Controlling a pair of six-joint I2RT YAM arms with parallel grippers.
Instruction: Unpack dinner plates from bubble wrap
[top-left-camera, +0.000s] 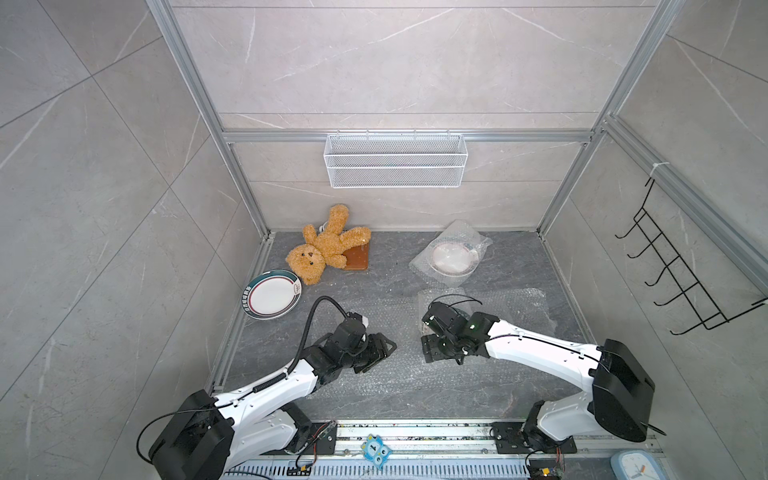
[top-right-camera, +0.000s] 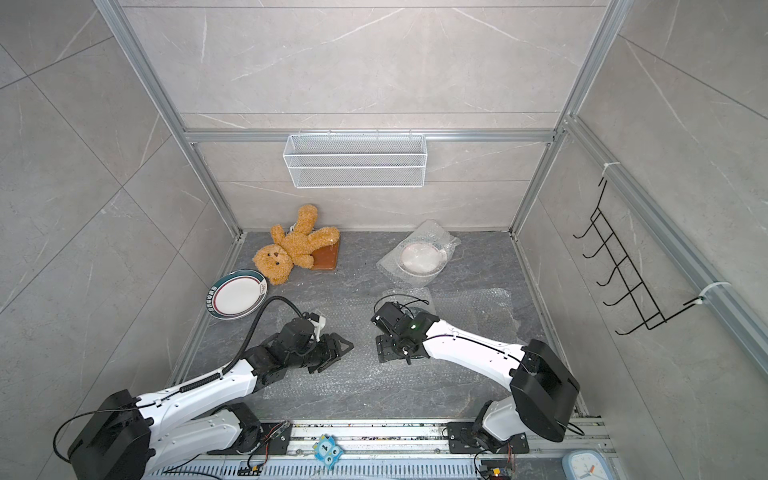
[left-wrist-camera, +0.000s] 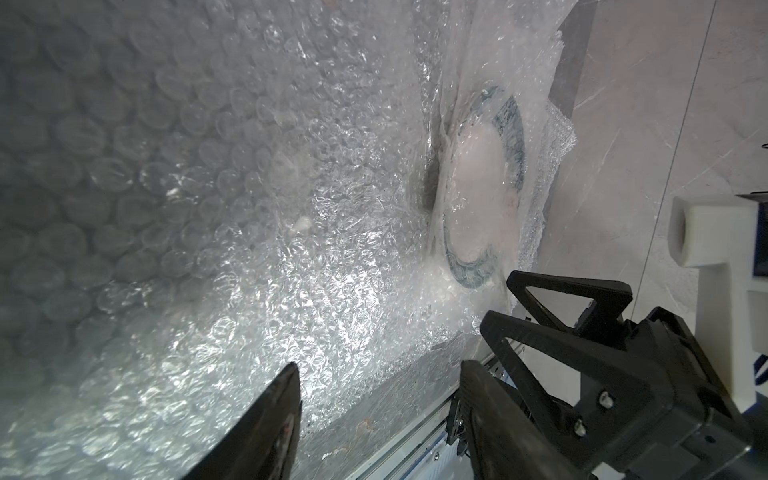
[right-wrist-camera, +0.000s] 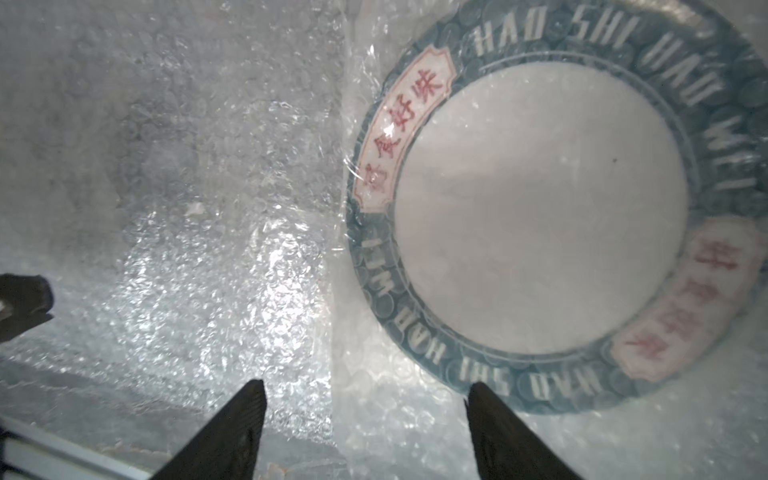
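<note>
A green-rimmed plate (right-wrist-camera: 540, 208) lies under clear bubble wrap (left-wrist-camera: 200, 200); my right arm mostly hides it in both top views. My left gripper (top-left-camera: 380, 352) is over the wrap left of that plate, its fingers apart in its wrist view with nothing between them. My right gripper hangs over the plate's near left part, fingers apart and empty. An unwrapped plate (top-left-camera: 271, 296) lies at the far left. A second plate or dish (top-left-camera: 452, 258) in clear wrap sits at the back right.
A teddy bear (top-left-camera: 324, 248) lies on a brown block (top-left-camera: 357, 257) at the back left. A white wire basket (top-left-camera: 395, 160) hangs on the back wall, a black hook rack (top-left-camera: 680, 280) on the right wall. Grey table shows in the back middle.
</note>
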